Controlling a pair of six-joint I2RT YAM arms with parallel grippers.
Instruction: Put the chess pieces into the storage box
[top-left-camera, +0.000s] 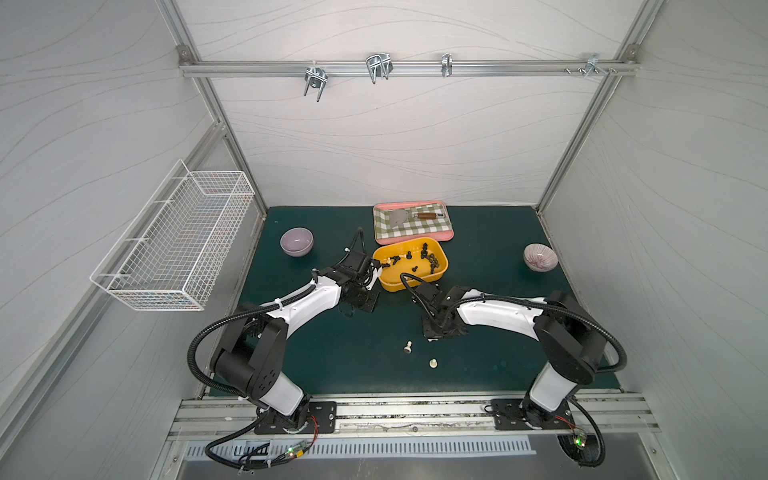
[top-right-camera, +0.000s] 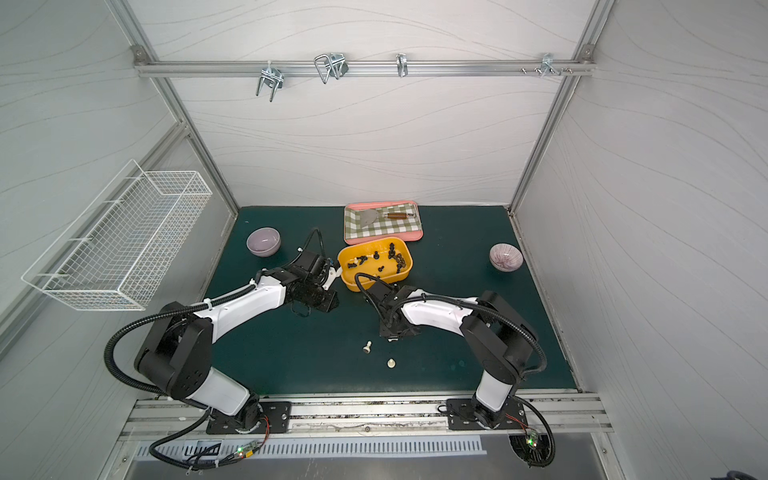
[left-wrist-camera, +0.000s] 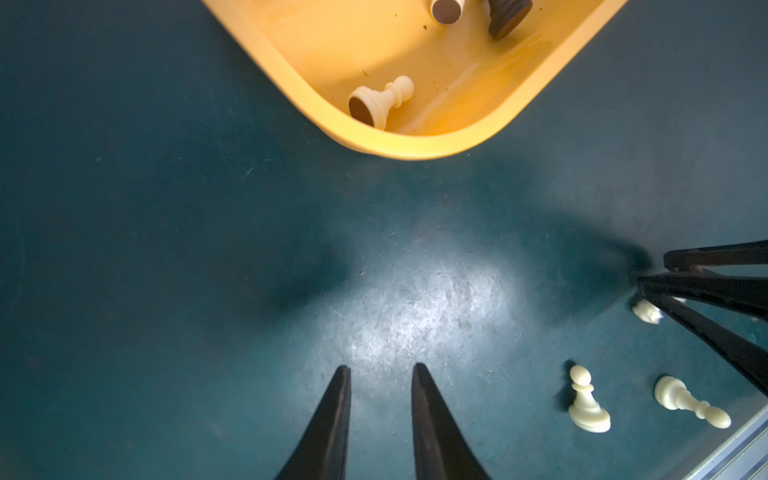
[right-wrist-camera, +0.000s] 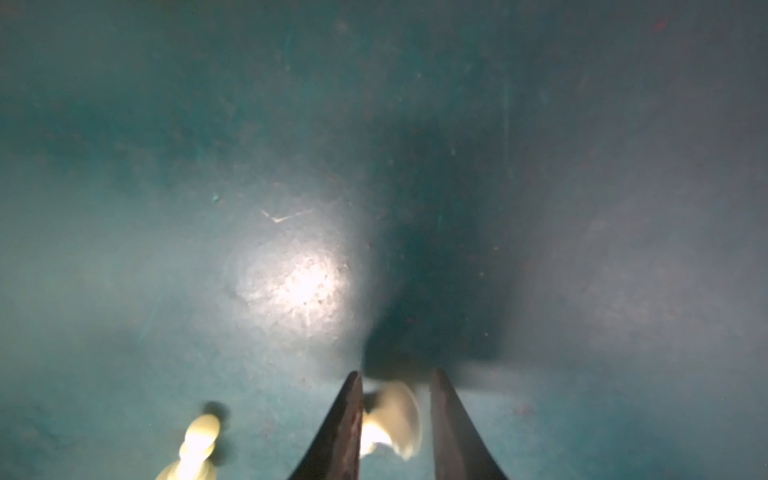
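The yellow storage box (top-left-camera: 409, 285) holds several dark pieces and a few white ones; a white pawn (left-wrist-camera: 382, 101) lies in its near corner. Two white pieces rest on the table nearer the front, an upper-left one (top-left-camera: 408, 347) and a lower-right one (top-left-camera: 433, 363). A third white piece (right-wrist-camera: 400, 420) sits between the parted fingers of my right gripper, low over the table. It is close to the left finger, with a gap showing at the right one. My left gripper stands open and empty, just left of and in front of the box.
Behind the box lies a pink tray (top-left-camera: 450, 234) with a checked cloth and a spatula. A purple bowl (top-left-camera: 297, 241) stands at the left and a pale bowl (top-left-camera: 541, 257) at the right. The table's front middle is mostly clear.
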